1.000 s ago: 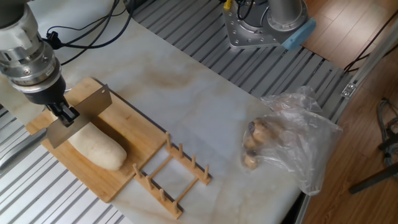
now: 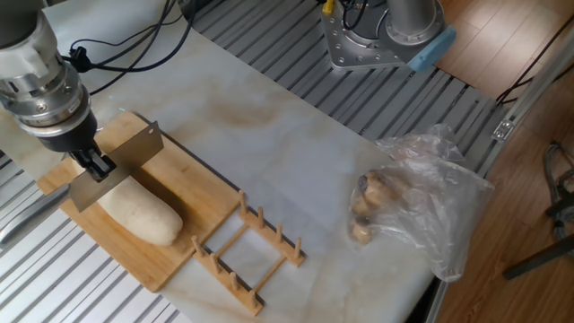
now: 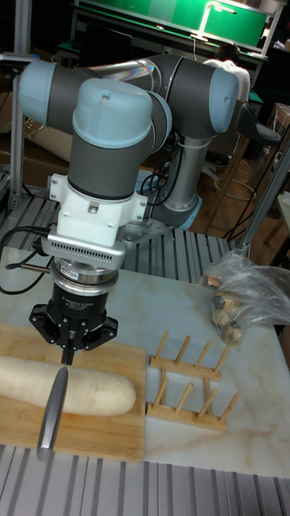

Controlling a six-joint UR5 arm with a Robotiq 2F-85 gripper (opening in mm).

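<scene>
A broad steel cleaver [image 2: 136,160] crosses above a thick white radish [image 2: 143,215], its grey handle [image 3: 53,414] pointing toward the front. My gripper [image 2: 101,169] is shut on the upper edge of the blade. In exterior view 3 the gripper [image 3: 68,354] points straight down over the radish [image 3: 103,391], and the blade is seen nearly edge-on. The radish lies whole on a wooden cutting board [image 2: 202,188], as far as its visible part shows. Whether the blade's lower edge touches the radish I cannot tell.
A wooden peg rack [image 2: 235,240] stands against the board's right side. Farther right, a clear plastic bag [image 2: 439,206] holds several brownish lumps [image 2: 377,190]. Black cables [image 2: 134,67] run behind the arm. The marbled tabletop [image 2: 269,135] between rack and bag is bare.
Over the last second the gripper and cleaver have shifted very slightly to the right in exterior view 2. The radish, board, rack and bag look unmoved.
</scene>
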